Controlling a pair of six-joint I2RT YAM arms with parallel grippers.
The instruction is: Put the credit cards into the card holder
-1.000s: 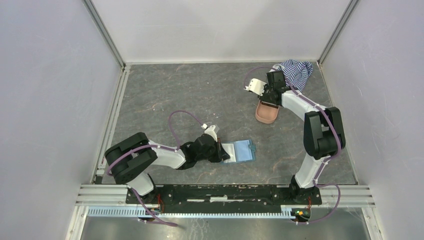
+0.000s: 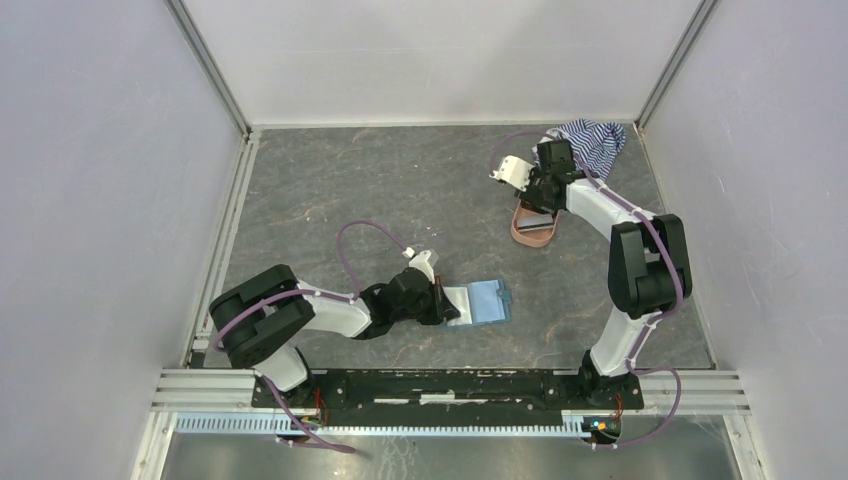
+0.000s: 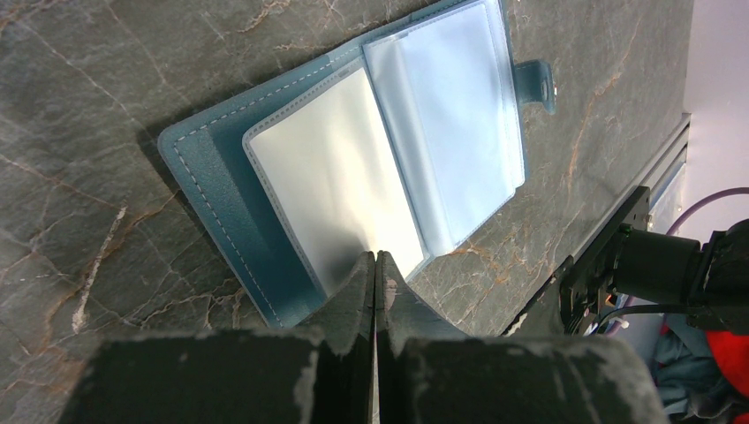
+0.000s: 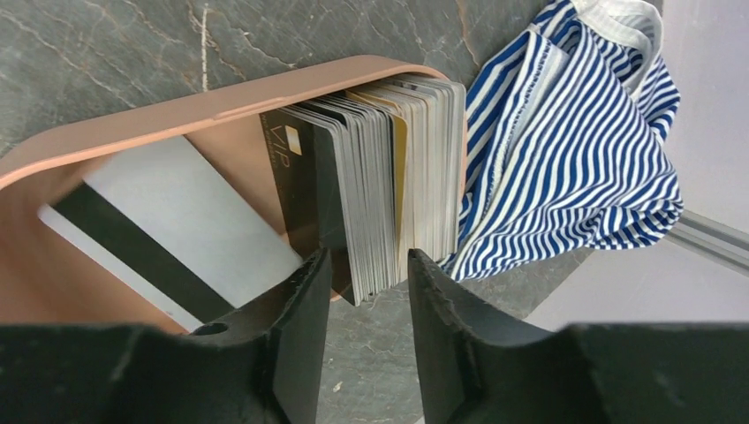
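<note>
The blue card holder [image 3: 212,124] lies spread open on the table, its white inner pocket [image 3: 336,168] facing up. My left gripper is shut over the near edge of that pocket, with nothing showing between its fingers. At the back right, a pinkish-tan box [image 4: 221,102] holds a packed row of credit cards [image 4: 380,194] standing on edge. One white card with a black stripe [image 4: 168,230] leans loose in the box's empty part. My right gripper is open over the row's near end, its fingertips apart and no card held between them.
A striped blue-and-white cloth [image 4: 565,141] lies crumpled right beside the box. The table [image 2: 360,185] is bare across its back left and back middle. Walls close it in at the back and sides.
The white striped card, out of sight a second ago, now lies in the box. The left arm and card holder have stayed still.
</note>
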